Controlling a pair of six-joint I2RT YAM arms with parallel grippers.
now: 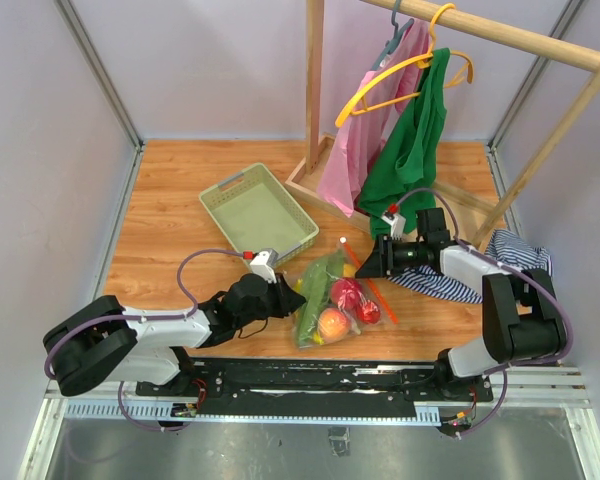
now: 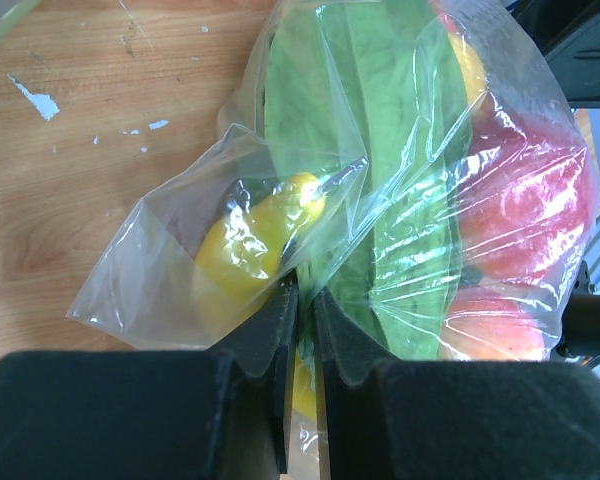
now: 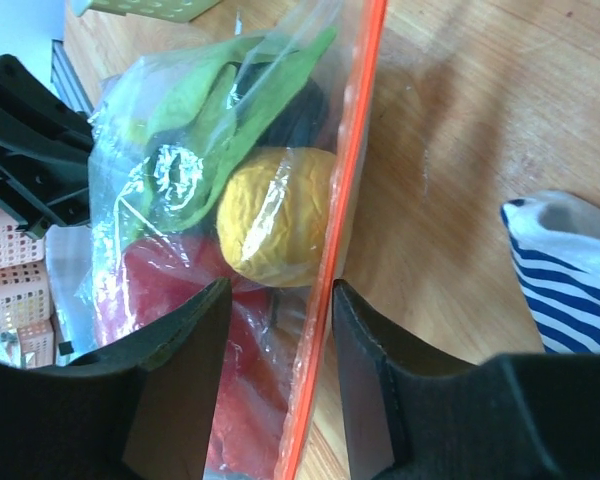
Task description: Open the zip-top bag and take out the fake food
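The clear zip bag (image 1: 340, 305) holds green leaves (image 2: 370, 170), a yellow piece (image 3: 275, 215) and several red and orange pieces (image 3: 170, 280). My left gripper is shut on the bag's crinkled plastic at its left side. My right gripper is at the orange-red zip strip (image 3: 348, 140) on the bag's right, fingers part open on either side of that edge.
An empty green basket (image 1: 220, 200) stands behind the bag. A wooden rack (image 1: 525, 170) with pink and green clothes on hangers is at the back right, and a striped cloth (image 1: 520, 250) lies to the right.
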